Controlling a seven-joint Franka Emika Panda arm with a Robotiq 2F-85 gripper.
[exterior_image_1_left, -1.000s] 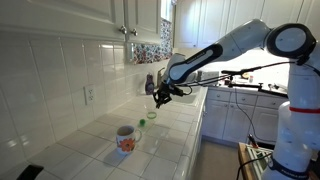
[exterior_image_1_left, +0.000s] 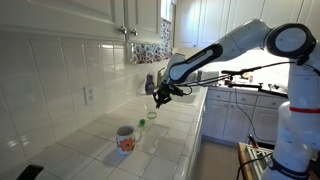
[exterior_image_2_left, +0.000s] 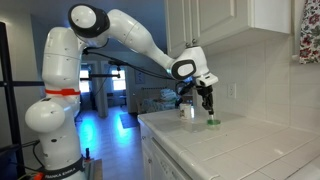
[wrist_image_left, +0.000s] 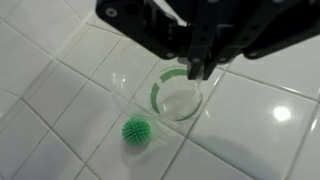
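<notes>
A clear round cup (wrist_image_left: 180, 108) with a green band stands on the white tiled counter in the wrist view. My gripper points down at it; the fingertips are close together at the cup's near rim, shut on it, though the thin clear wall between them is hard to make out. Beside the cup lies a green spiky ball (wrist_image_left: 136, 131), apart from the fingers. From the side, the gripper (exterior_image_2_left: 208, 110) sits low over the counter, just above the green of the cup (exterior_image_2_left: 213, 122). In exterior view 1 the ball (exterior_image_1_left: 141, 124) shows as a small green spot.
A white mug (exterior_image_1_left: 125, 138) with a coloured print stands nearer that camera, well away from the tiled wall. Wall cabinets (exterior_image_2_left: 230, 30) overhang the counter (exterior_image_2_left: 245, 150). Much of the counter's front is bare.
</notes>
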